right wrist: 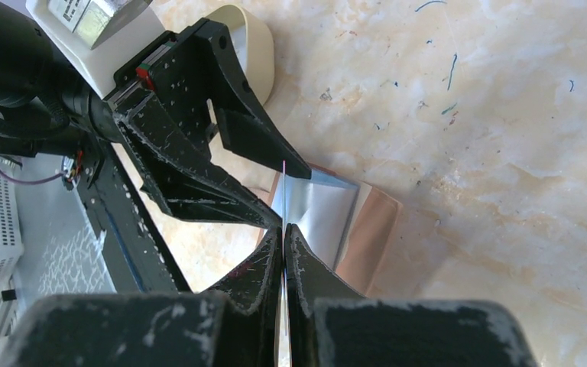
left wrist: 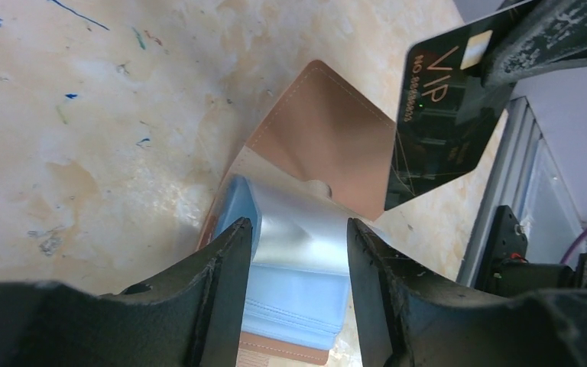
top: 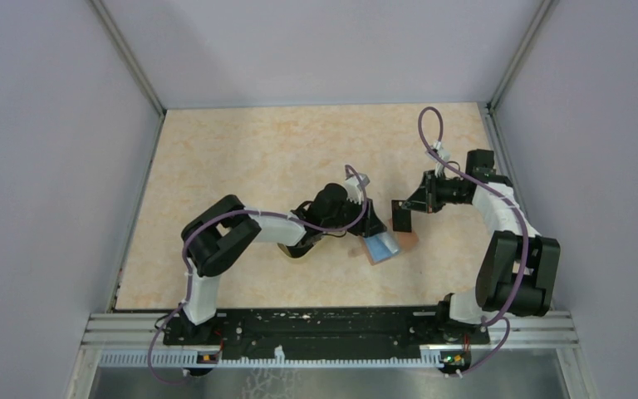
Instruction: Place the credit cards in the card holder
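A black VIP card point(left wrist: 447, 115) hangs upright in my right gripper, which is shut on its thin edge. Below and left of it, the open card holder point(left wrist: 329, 138) lies on the table, brown outside with a light-blue pocket point(left wrist: 290, 306) and a silvery flap point(left wrist: 298, 229). My left gripper is part open over the holder's blue pocket, its two fingertips apart. From the right wrist view its fingers reach down at the holder's edge; whether they touch it I cannot tell.
A round beige container point(right wrist: 260, 53) sits behind my left gripper, partly hidden by that arm in the top view. The back and left of the table are clear. The table's front edge lies below the holder.
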